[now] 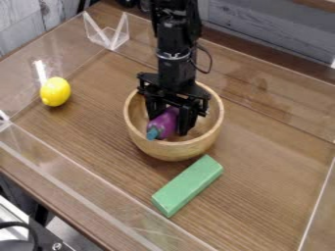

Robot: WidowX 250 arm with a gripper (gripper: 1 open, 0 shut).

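My black gripper (173, 106) is down inside a tan wooden bowl (185, 148) in the middle of the table. It is shut on a purple object (164, 124) with a teal end, which lies tilted in the bowl. The fingertips are partly hidden against the object and the bowl's inside.
A green block (186, 186) lies in front of the bowl, slightly right. A yellow lemon-like object (55, 91) sits at the left. Clear plastic stands (108, 29) are at the back left and left edge. The table's right side is clear.
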